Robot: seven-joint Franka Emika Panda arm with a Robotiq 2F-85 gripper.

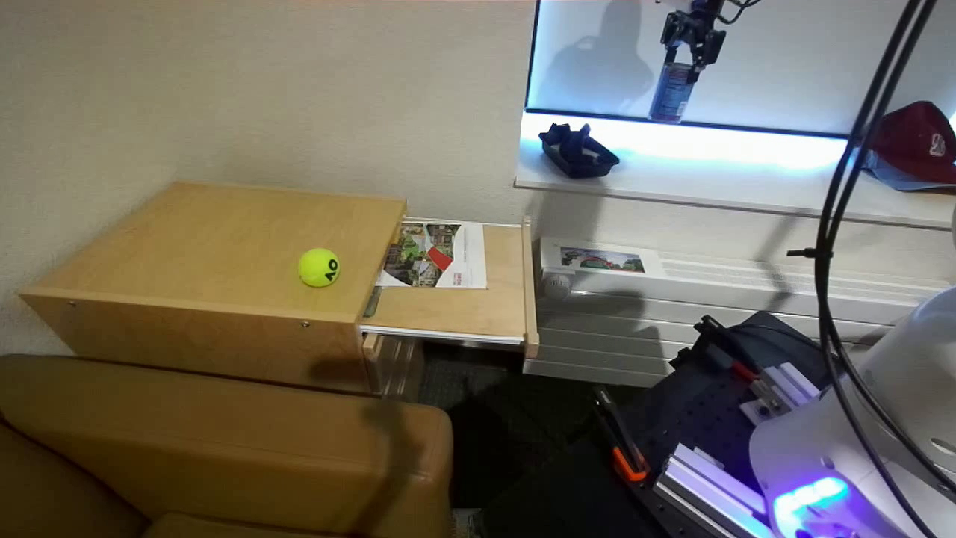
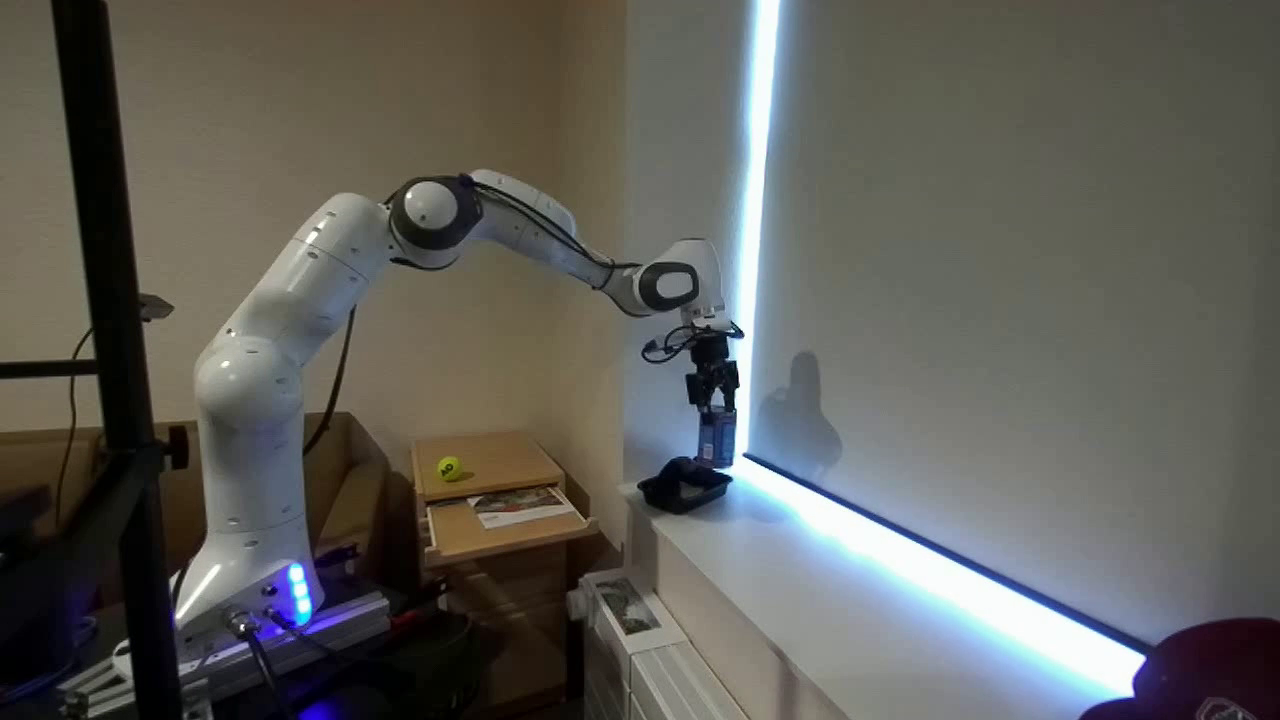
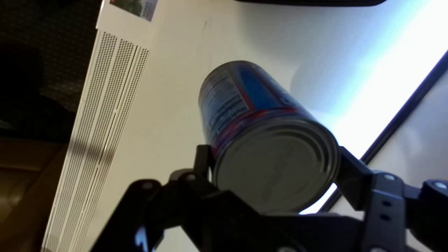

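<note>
A blue can (image 1: 670, 94) with red trim and a printed label hangs above the white windowsill, clear of its surface. My gripper (image 1: 691, 64) is shut on the can's upper end, one finger on each side. In the wrist view the can (image 3: 256, 96) leans slightly away from the camera, its round metal end facing me between the fingers. Exterior view 2 has the can (image 2: 716, 439) below the gripper (image 2: 717, 408), just in front of and above a black tray (image 2: 669, 491) on the sill.
The black tray (image 1: 580, 161) holds dark cloth-like stuff. At the sill's far end lies a dark red cap (image 1: 919, 143). A wooden cabinet (image 1: 224, 242) with an open drawer (image 1: 502, 296) carries a yellow ball (image 1: 318, 267). Mid-sill is clear.
</note>
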